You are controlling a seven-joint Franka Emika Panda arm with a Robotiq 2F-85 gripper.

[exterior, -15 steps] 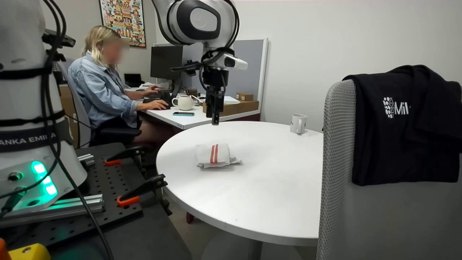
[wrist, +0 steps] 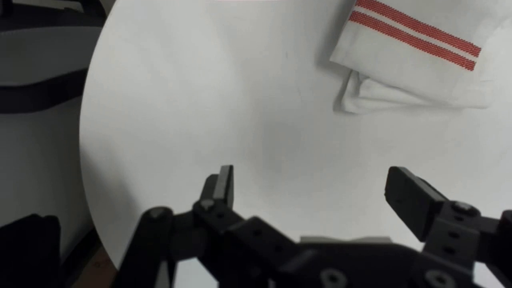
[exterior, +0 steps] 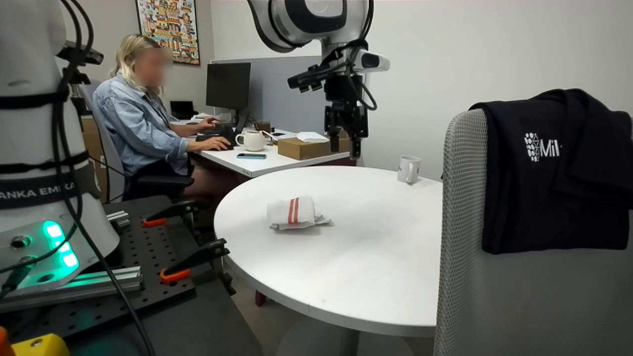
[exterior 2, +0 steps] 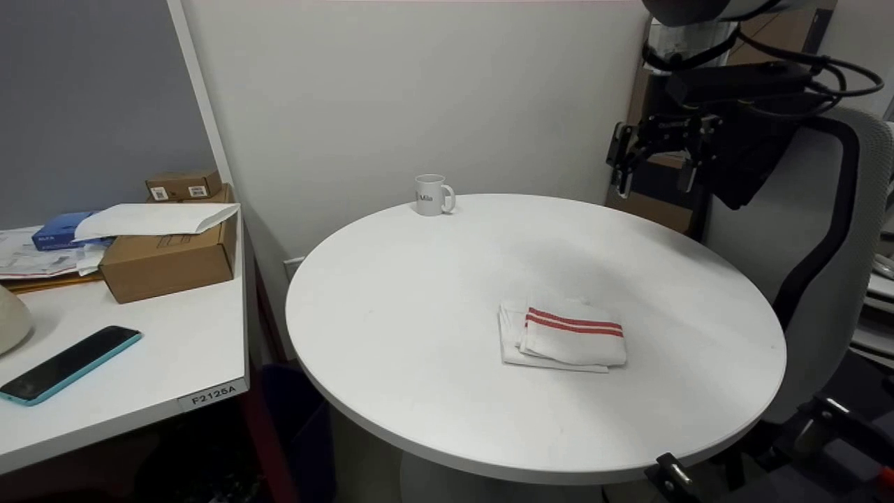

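Note:
A white cloth with two red stripes [exterior: 299, 210] lies folded on the round white table [exterior: 368, 261]. In the wrist view the cloth [wrist: 408, 53] shows at the upper right, beyond the fingertips and apart from them. My gripper stands open, its two black fingers wide apart with only bare tabletop in sight between them. From outside, the gripper [exterior: 345, 148] hangs well above the table. The second exterior view has the gripper [exterior 2: 658, 180] at the upper right, with the cloth [exterior 2: 574, 335] lower and to its left.
A white mug [exterior: 409, 169] stands near the table's far edge. A mesh chair [exterior: 463, 237] with a dark garment [exterior: 558, 178] is close to the table. Beside it, a desk [exterior 2: 167, 360] carries cardboard boxes [exterior 2: 172, 264] and a phone [exterior 2: 71, 365]. Someone [exterior: 142, 112] sits there. Most of the tabletop is clear.
In exterior view 1 the arm has moved right and the gripper has turned, so both fingers now show apart. It hangs slightly higher. Cloth and mug have stayed put.

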